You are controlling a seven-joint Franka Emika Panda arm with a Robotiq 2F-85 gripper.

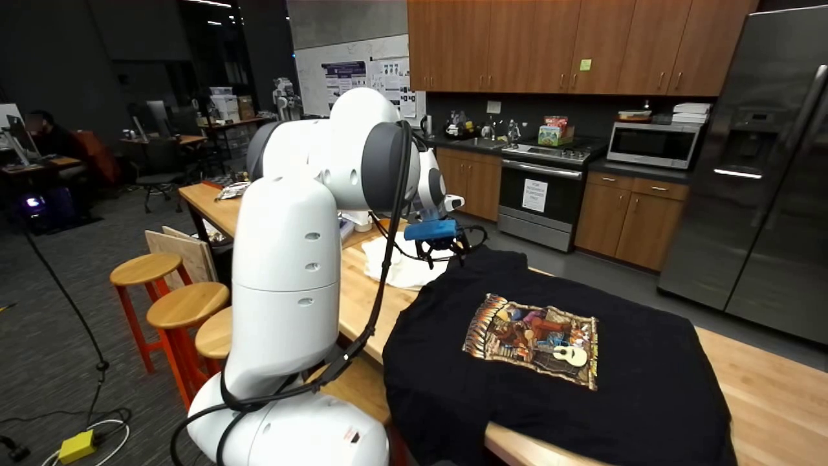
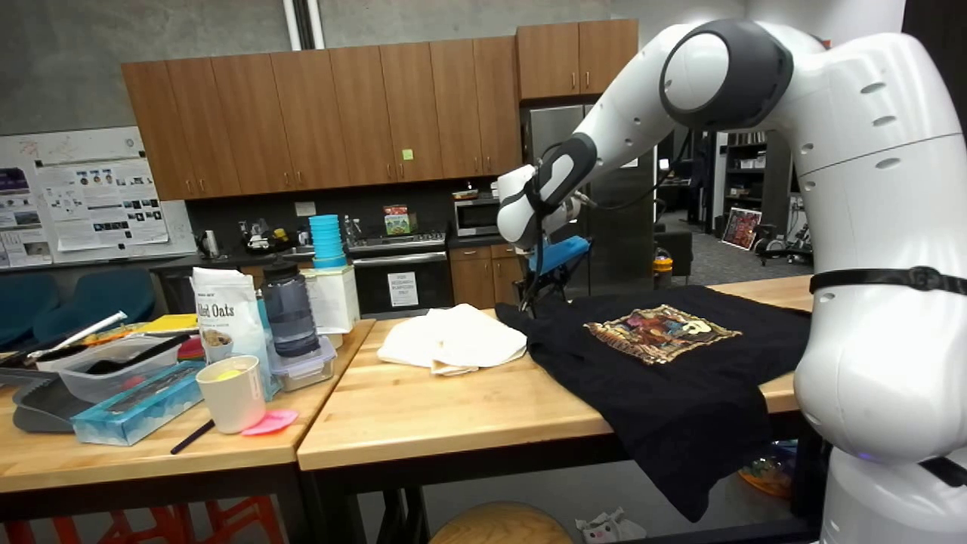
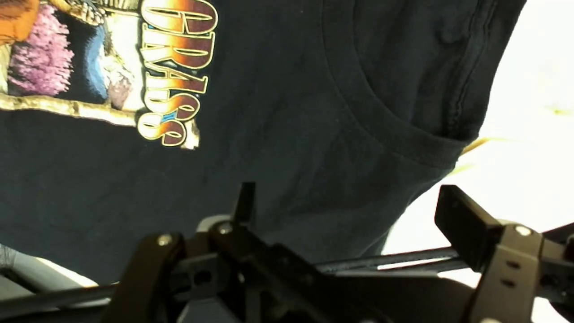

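Note:
A black T-shirt (image 1: 636, 342) with a colourful print lies spread on the wooden table, its near part hanging over the edge (image 2: 671, 453). My gripper (image 1: 446, 260) is above the shirt's far left end, by its border with a folded white cloth (image 2: 453, 340). In the wrist view the gripper stands open, its fingers wide apart with nothing between them. Below it are the shirt's dark fabric (image 3: 269, 145) and neckline (image 3: 398, 134), with bright white beyond the collar. No contact between fingers and cloth shows.
Bare wooden table (image 2: 435, 421) lies in front of the white cloth. The side table holds an oats bag (image 2: 231, 317), a dark bottle (image 2: 290, 313), a white mug (image 2: 231, 394) and a tissue box (image 2: 140, 403). Stools (image 1: 186, 307) stand at the left. A cable runs along my arm.

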